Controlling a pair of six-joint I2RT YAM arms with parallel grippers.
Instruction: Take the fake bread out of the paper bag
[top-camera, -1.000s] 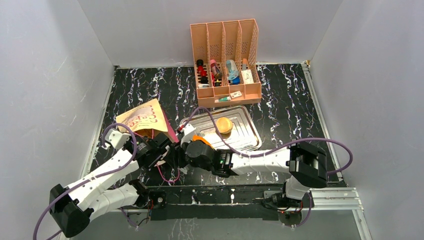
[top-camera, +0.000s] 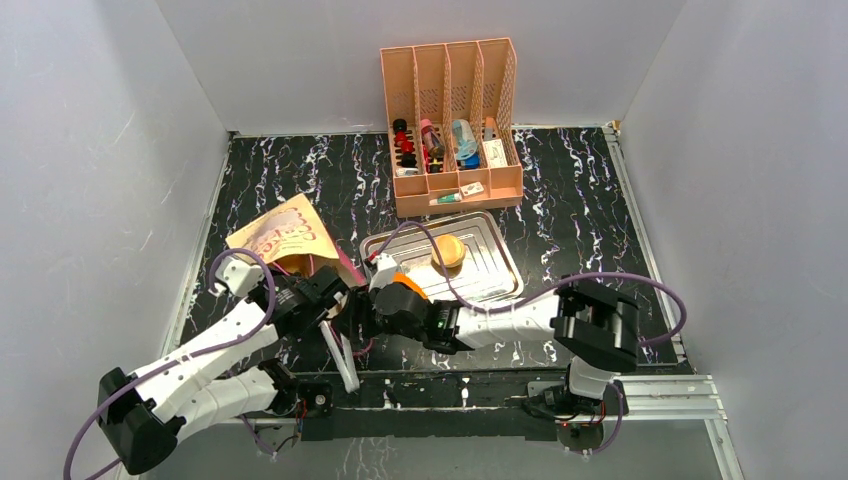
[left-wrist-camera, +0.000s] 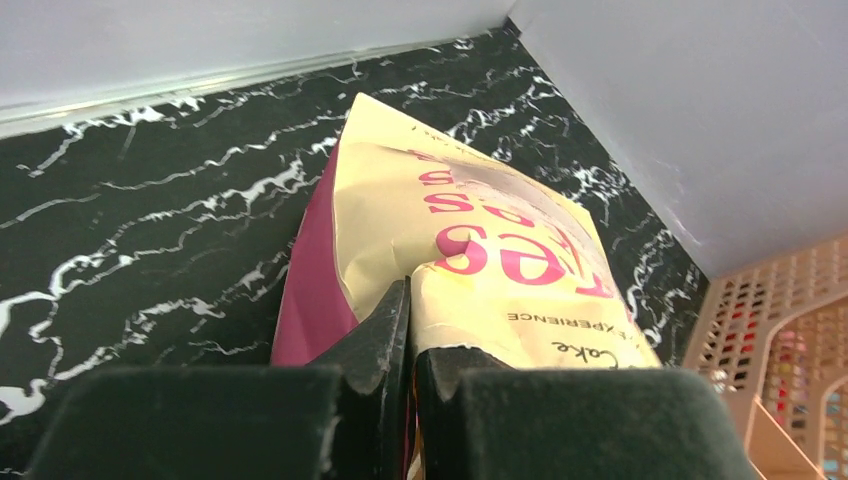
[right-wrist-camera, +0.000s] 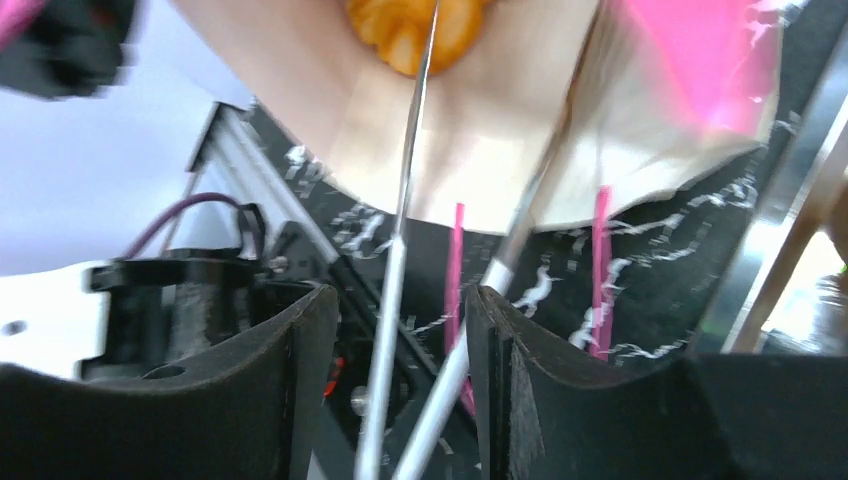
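Observation:
The paper bag (top-camera: 285, 232), tan with red print, lies at the left of the table with its mouth toward the front. In the left wrist view my left gripper is shut on the bag's paper edge, which folds around its fingertips. An orange-brown piece of fake bread (right-wrist-camera: 415, 30) shows inside the bag in the right wrist view. My right gripper is part open before the mouth. Between its fingers run two long pale strips, like tong arms (right-wrist-camera: 392, 310), reaching up toward the bag. Whether they touch both fingers is unclear.
A metal tray (top-camera: 488, 265) with a round bun (top-camera: 449, 251) on it lies right of the bag, close to the right arm. An orange divided rack (top-camera: 450, 120) stands at the back. Pink bag handles (right-wrist-camera: 601, 270) hang near the mouth. The table's right side is clear.
Two pale strips now stick out in front of the grippers in the top view, unseen before. The right arm has shifted slightly left. The bag's tilt has altered a little.

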